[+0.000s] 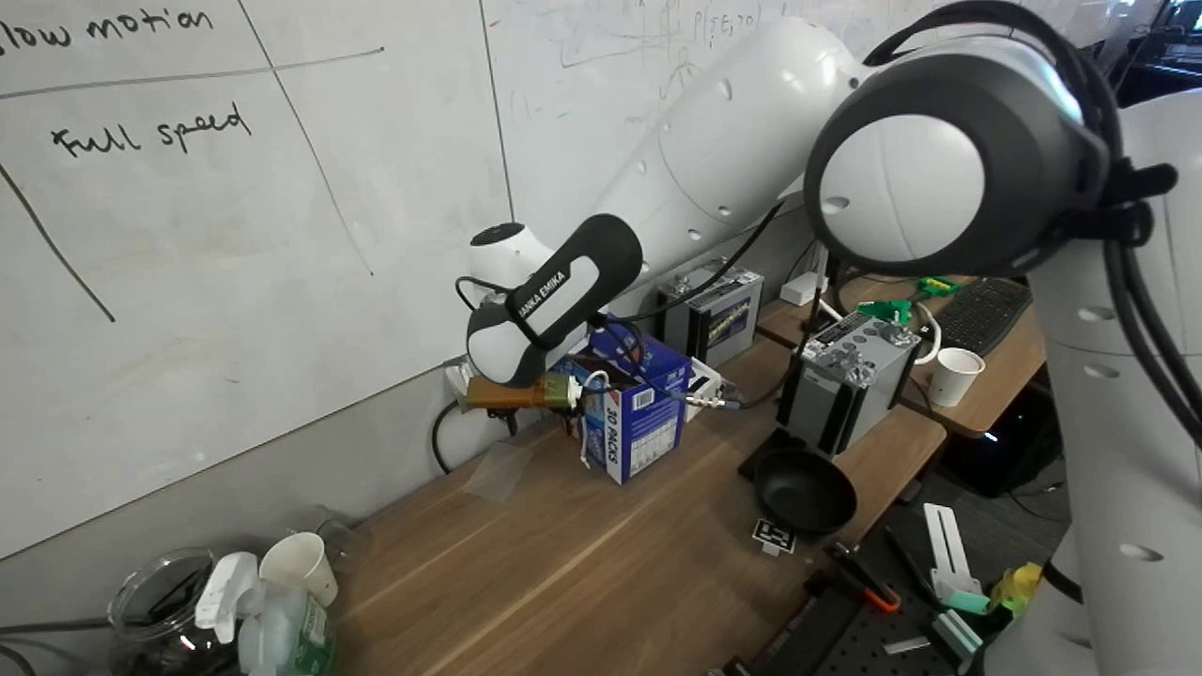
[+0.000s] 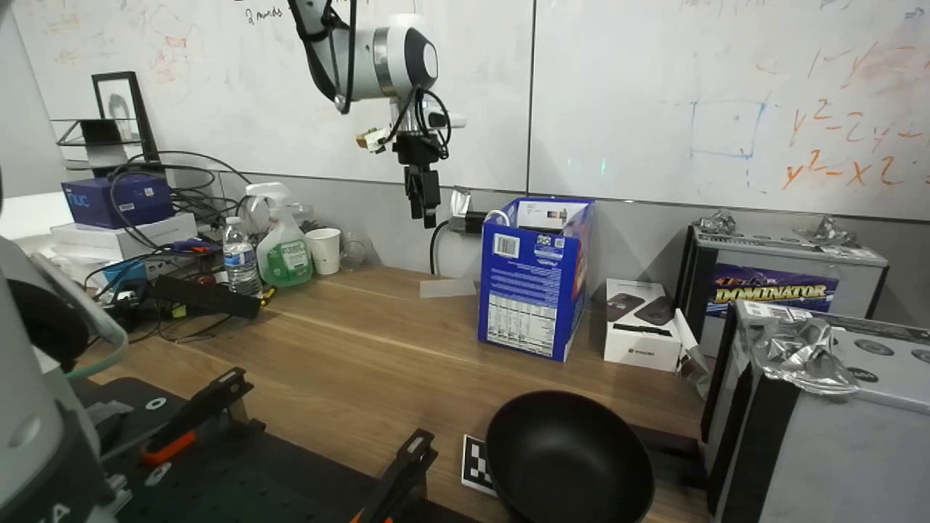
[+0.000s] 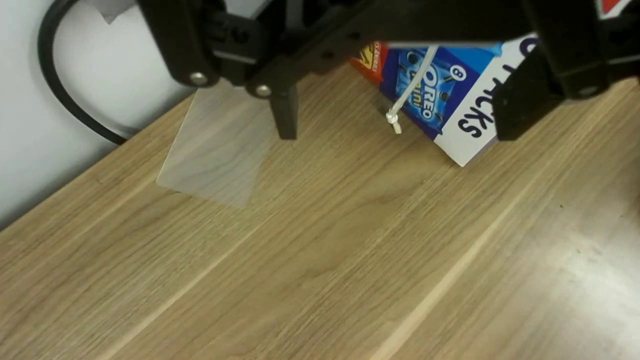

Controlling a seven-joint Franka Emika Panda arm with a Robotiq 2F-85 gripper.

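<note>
My gripper is open, its two dark fingers wide apart and gripping nothing. In exterior view 2 the gripper points down above the back of the table, left of a blue snack box. The open-topped box stands upright; its corner shows beyond the fingers in the wrist view. A white cord with a knotted end hangs over the box's side and appears between the fingers, not gripped. A translucent sheet lies flat on the wood near the wall.
A black pan sits at the table's front, beside a patterned marker. Grey batteries and a white box stand to the right. A spray bottle and paper cup stand left. The middle of the table is clear.
</note>
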